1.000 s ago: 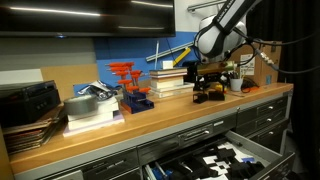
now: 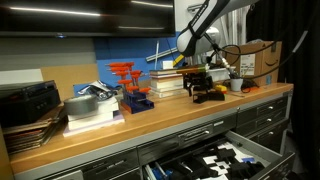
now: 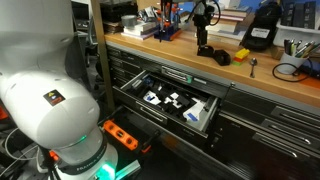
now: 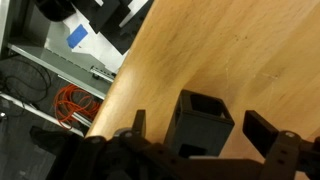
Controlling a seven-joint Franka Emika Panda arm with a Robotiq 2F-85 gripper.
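Note:
On the wooden counter stands a black block-like object (image 4: 203,124) with an open, hollow top, seen from above in the wrist view. My gripper is open, with one finger on either side of that object as seen from above; it is not around the object but still over it. In exterior view 2 the gripper (image 3: 199,22) hangs above the counter, over a small black object (image 3: 203,47). Exterior view 1 has the gripper (image 2: 192,82) low near the dark things, its fingertips hard to make out.
An open drawer (image 3: 205,122) full of dark and white items juts out below the counter's front edge. Stacked books (image 2: 166,82), a blue holder with red-handled tools (image 2: 138,101) and a yellow-and-black item (image 3: 241,56) stand close by. In the wrist view, bare counter (image 2: 120,130) lies to the right.
In exterior view 1 the arm has swung to the left over the counter, bringing the gripper left of where it was one second ago. The counter items look unmoved.

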